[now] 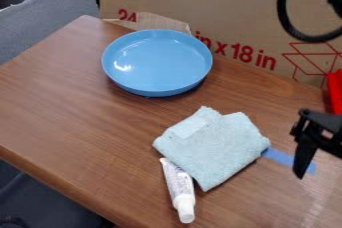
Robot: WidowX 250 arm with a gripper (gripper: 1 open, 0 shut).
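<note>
A light blue folded cloth (210, 147) lies on the wooden table (80, 112), with a white tube (179, 187) beside its lower left, cap toward the front. A blue plate (156, 62) sits farther back. My black gripper (311, 150) is at the right edge, just right of the cloth above a strip of blue tape (282, 158), open with nothing seen between its fingers. It is partly out of frame.
A cardboard box (221, 17) stands along the back. A red object (334, 92) is at the far right, partly hidden. The left part of the table is clear.
</note>
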